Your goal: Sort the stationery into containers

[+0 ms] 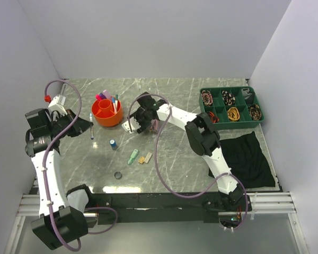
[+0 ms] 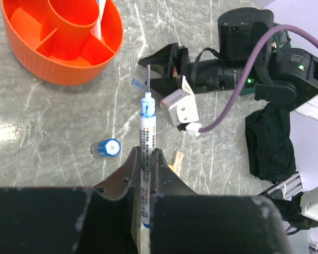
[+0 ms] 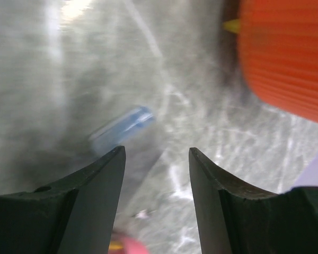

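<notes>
My left gripper is shut on a slim white pen (image 2: pixel 148 129) with a blue collar and a bare thin tip, standing upright in the left wrist view. From above, this pen (image 1: pixel 91 127) is left of the orange round holder (image 1: pixel 109 121), apart from it. My right gripper stands partly open, nothing between its fingers. Just beyond its left fingertip is a blurred blue cylindrical item (image 3: pixel 122 129) on the table. The right arm hides that item from above. Several pens stand in the holder's compartments.
On the table lie a blue-capped small bottle (image 1: pixel 113 144), a green item (image 1: pixel 133 156), small tan blocks (image 1: pixel 148 157) and a dark ring (image 1: pixel 118 175). A green compartment tray (image 1: pixel 238 125) with coiled cords is back right, a black cloth (image 1: pixel 246 161) before it. The middle front is clear.
</notes>
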